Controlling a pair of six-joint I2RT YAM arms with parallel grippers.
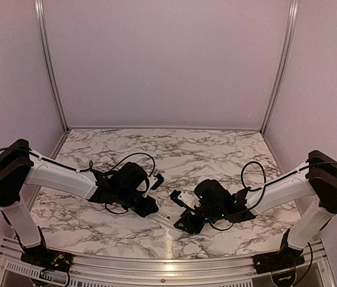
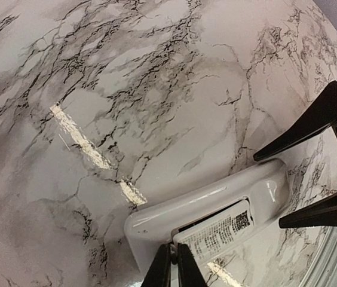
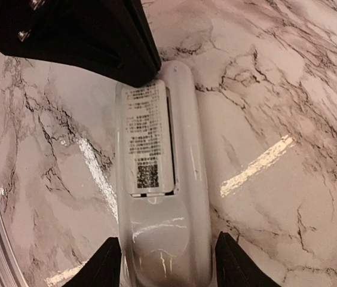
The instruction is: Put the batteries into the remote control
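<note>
The white remote control [image 1: 165, 220] lies back up on the marble table between both grippers, a labelled panel [image 3: 144, 137] in its back; whether batteries are inside cannot be seen. My left gripper is shut, its tips at the near end of that panel. My right gripper is part open around the far end of the remote, one finger on each side, as the right wrist view shows; whether both fingers touch it is unclear.
The marble tabletop [image 1: 162, 143] is clear behind the arms. A metal rail [image 1: 162, 263] runs along the front edge, and pale walls enclose the back and sides.
</note>
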